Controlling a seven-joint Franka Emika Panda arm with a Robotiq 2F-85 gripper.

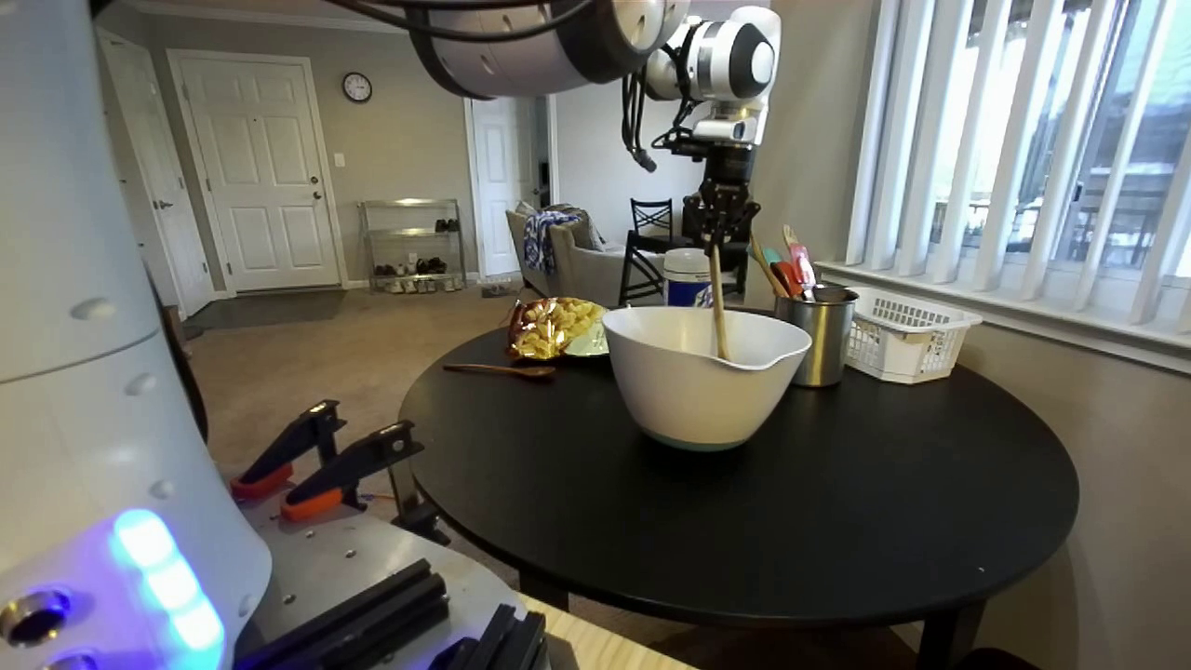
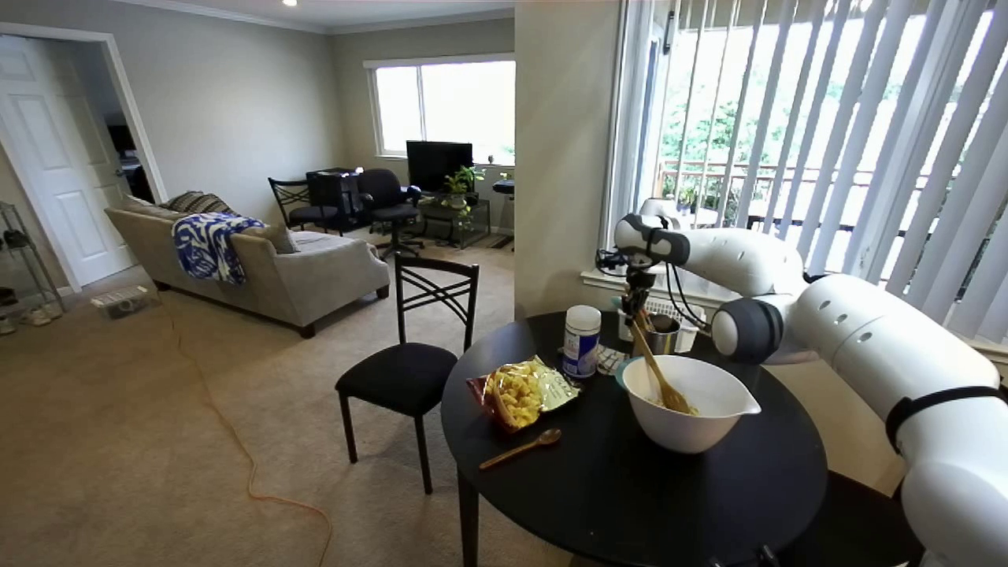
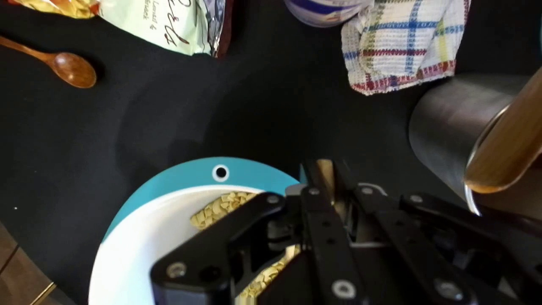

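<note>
My gripper is shut on the upper handle of a wooden spoon (image 2: 657,369). From there the spoon slants down into a white mixing bowl (image 1: 703,385), its head resting among pale dry pieces (image 3: 224,207) that look like pasta. The wrist view shows the bowl's teal rim tab with a hole, just left of my fingers. In that view only the handle's end shows between the fingers; the gripper covers much of the bowl's inside.
A metal utensil holder (image 1: 821,339) stands close to the bowl, a white basket (image 1: 910,331) behind it. An opened snack bag (image 2: 525,392), a small wooden spoon (image 2: 521,449), a white-and-blue canister (image 2: 582,342) and a checked cloth (image 3: 406,45) lie around. The table's front (image 1: 782,536) is clear.
</note>
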